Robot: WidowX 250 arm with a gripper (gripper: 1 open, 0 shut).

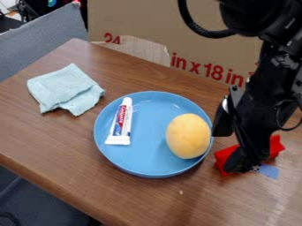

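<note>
My black gripper point(242, 137) hangs at the right, open, low over a red object point(229, 161) that lies partly on a piece of blue tape just right of the blue plate; it hides part of that object. On the blue plate point(147, 167) a white toothpaste tube point(120, 121) lies at the left and a round yellow object point(189, 136) sits at the right. Whether the fingertips touch the red object I cannot tell.
A folded pale blue cloth point(65, 89) lies on the wooden table point(94, 194) at the left. A large cardboard box point(165, 26) stands along the back. The front left of the table is clear.
</note>
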